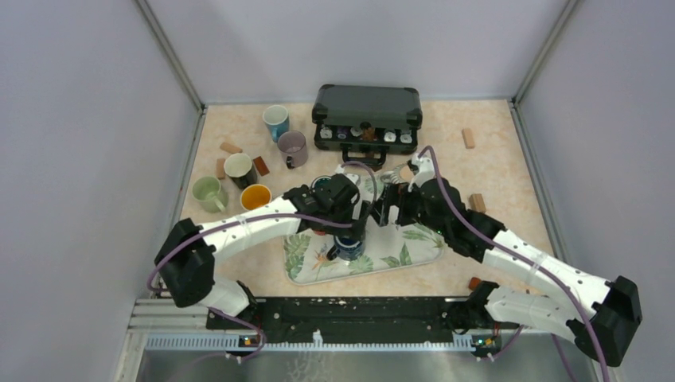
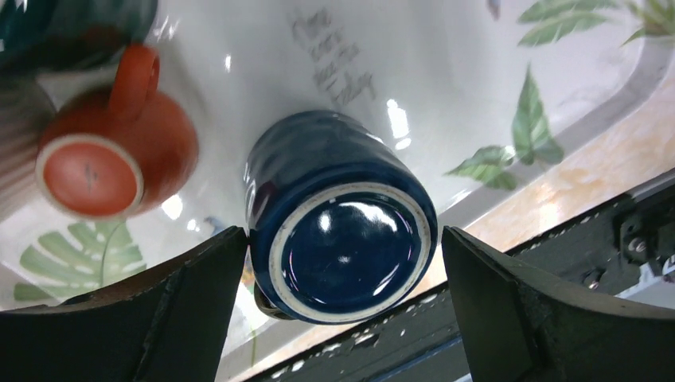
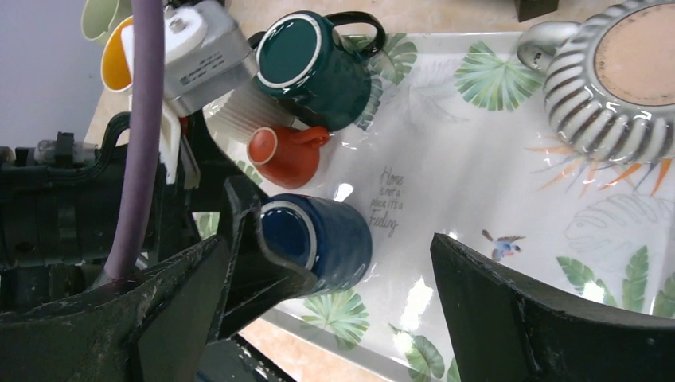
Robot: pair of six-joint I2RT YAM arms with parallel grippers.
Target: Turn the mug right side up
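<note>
A dark blue mug [image 2: 342, 247] stands upside down on the patterned tray [image 3: 462, 135], its base facing up toward my left wrist camera and its handle mostly hidden. My left gripper is open around the mug, one finger at each side. From the right wrist view, the mug [image 3: 334, 243] is partly behind the left gripper's black body. My right gripper is open above the tray, to the right of the left gripper.
A red cup [image 3: 282, 155], a green mug [image 3: 318, 76] and a ribbed grey mug [image 3: 613, 87] share the tray. More mugs stand at the left. A dark case [image 1: 366, 107] sits at the back.
</note>
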